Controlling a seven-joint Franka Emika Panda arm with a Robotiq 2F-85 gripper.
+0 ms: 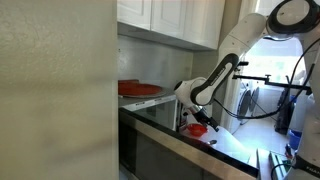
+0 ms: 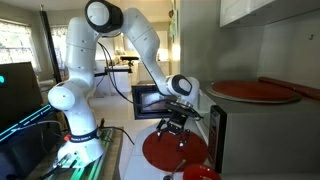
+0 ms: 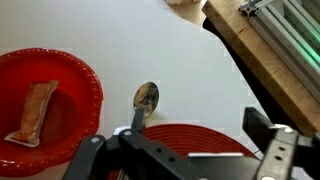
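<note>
My gripper is open with nothing between its fingers, above the white table. In the wrist view a metal spoon (image 3: 147, 97) lies on the table by the left finger, between a red bowl (image 3: 92, 118) and a round red mat (image 3: 205, 138). A brown wrapped bar (image 3: 36, 110) rests in the bowl. Seen in the second exterior view, the gripper (image 2: 181, 127) hangs over the red mat (image 2: 158, 152), with the bowl (image 2: 190, 173) at the bottom edge.
A grey cabinet-like box (image 2: 240, 135) with a large red lid (image 2: 250, 92) on top stands beside the table. A dark toaster oven (image 2: 150, 106) sits behind the mat. White cupboards (image 1: 165, 20) hang overhead.
</note>
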